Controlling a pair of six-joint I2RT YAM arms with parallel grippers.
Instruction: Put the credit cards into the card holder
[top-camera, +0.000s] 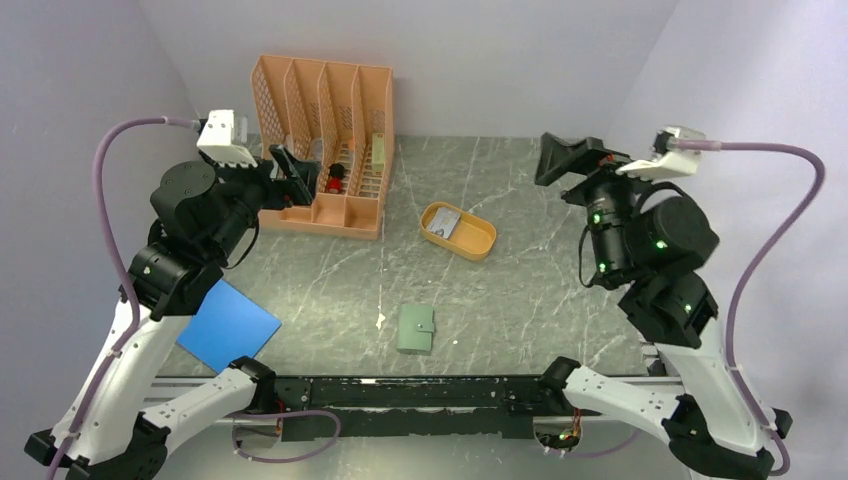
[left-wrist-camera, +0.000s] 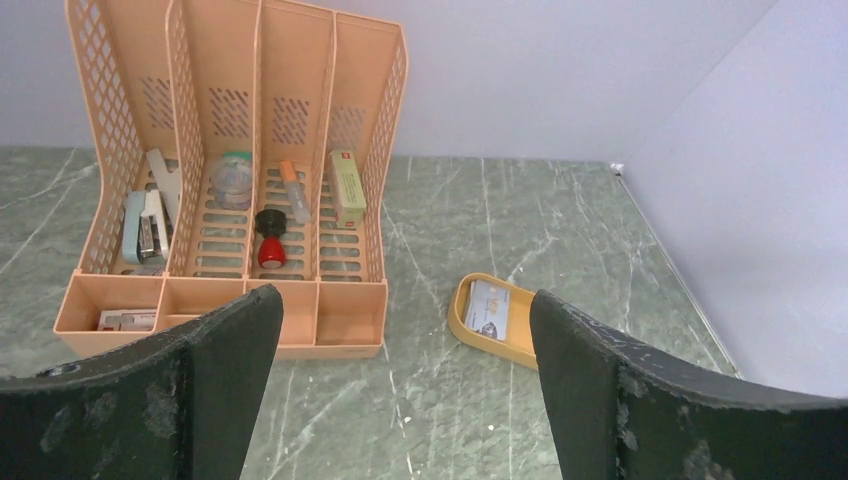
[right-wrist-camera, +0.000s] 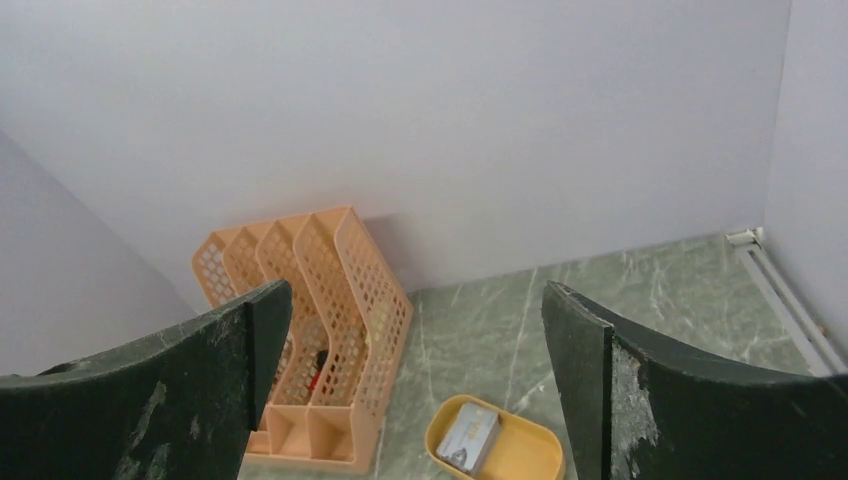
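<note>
A closed green card holder with a snap tab lies near the table's front edge in the top view. Pale cards sit at the left end of a yellow tray in mid-table; both wrist views show these cards too. My left gripper is open with nothing between its fingers, raised at the left in front of the orange organizer. Raised on the right side, my right gripper is open and empty as well. Neither gripper touches the tray or the holder.
The orange organizer stands at the back left, with several small items in its slots. A blue sheet lies at the front left, partly behind the left arm. Bare table surrounds the tray and the holder.
</note>
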